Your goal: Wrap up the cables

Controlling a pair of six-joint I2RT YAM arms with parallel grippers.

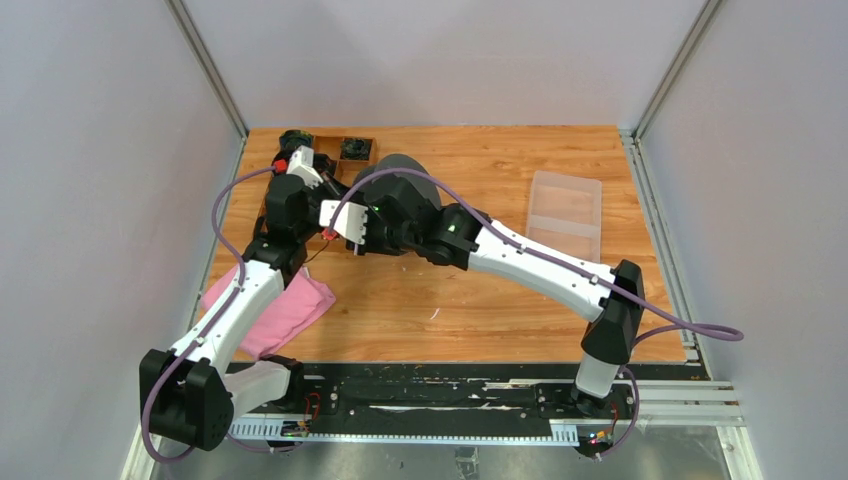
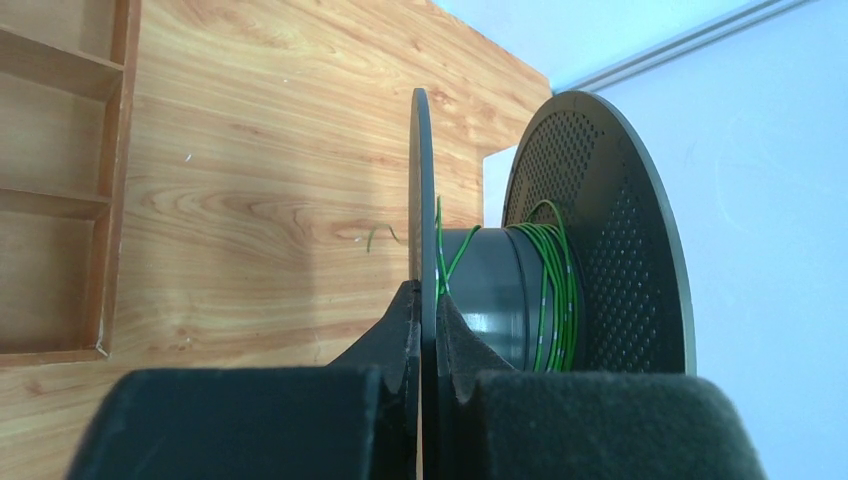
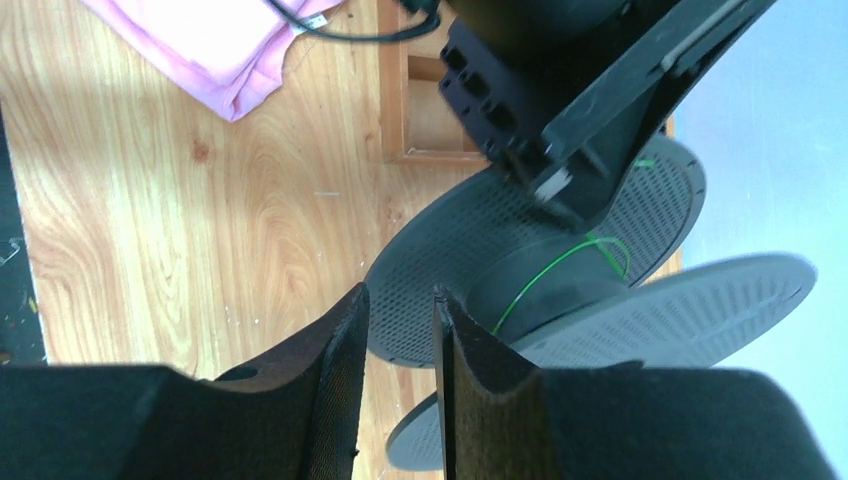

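Note:
A dark grey spool with two perforated flanges (image 2: 600, 230) carries several turns of green cable (image 2: 560, 290) around its core. My left gripper is shut on the rim of its near flange (image 2: 424, 190). Loose green strands show beside that flange. In the right wrist view, green cable (image 3: 545, 285) crosses the core (image 3: 560, 280) between the flanges. My right gripper stands partly open beside the spool, its fingertips apart, with no cable visible between them. From above, both arms hide much of the spool (image 1: 403, 162).
A wooden compartment box (image 2: 115, 200) lies at the back left, and a folded pink cloth (image 1: 285, 315) is at the front left. A clear plastic tray (image 1: 565, 210) sits on the right. The table's front middle is free apart from a small white scrap (image 1: 435, 313).

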